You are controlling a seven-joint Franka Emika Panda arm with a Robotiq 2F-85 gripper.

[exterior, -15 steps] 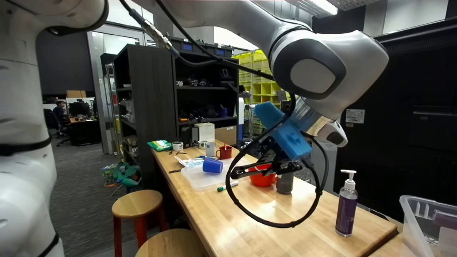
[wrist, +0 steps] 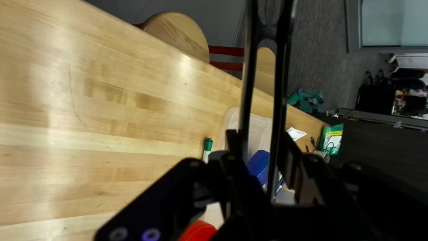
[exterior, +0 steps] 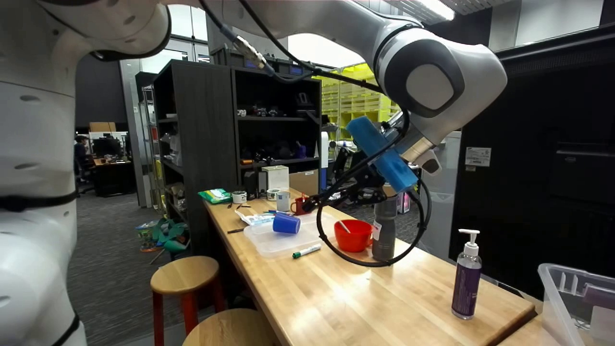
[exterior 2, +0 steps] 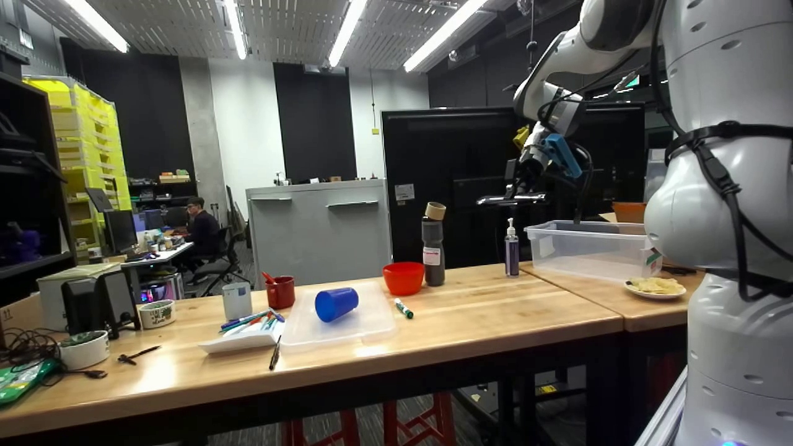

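High over the wooden table (exterior 2: 476, 316), my gripper is shut on a long, shiny dark object (wrist: 281, 80) with two parallel bars and a bridge between them. This object points away from the gripper, and I cannot tell exactly what it is. In exterior view 2 it shows as a flat, silvery shape (exterior 2: 513, 200). A red bowl (exterior: 354, 236) with a thin light handle in it stands beside a dark grey bottle (exterior: 384, 228). On a clear plastic lid (exterior 2: 372, 319) lies a blue cup (exterior 2: 336, 305), on its side. A green-capped marker (exterior 2: 403, 308) lies nearby.
A pump bottle (exterior: 467, 277) stands near the clear bin (exterior 2: 587, 249), with a plate of chips (exterior 2: 655, 288) beyond. Mugs, pens on a white tray (exterior 2: 241, 341) and cables crowd the far end. Bare wood spans the table's middle.
The arm has lifted and drawn back slightly, raising the gripper and the held object. Their dark shape no longer crosses the red bowl in exterior view 1. The table items look unmoved.
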